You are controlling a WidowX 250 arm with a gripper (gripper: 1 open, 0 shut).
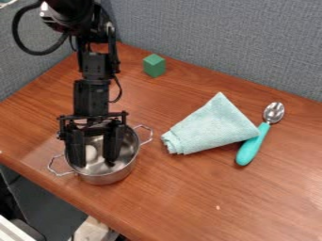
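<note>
My black gripper (93, 141) reaches down into a steel pot (120, 168) with two wire handles at the left front of the table. Its fingers are inside the pot, around or beside a pale, whitish object (89, 153) that is mostly hidden by them; whether they grip it cannot be told.
A green cube (154, 65) stands at the back. A folded light blue cloth (210, 125) lies right of the pot, with a teal-handled spoon (251, 145) beyond it. The front right of the wooden table (239, 207) is clear.
</note>
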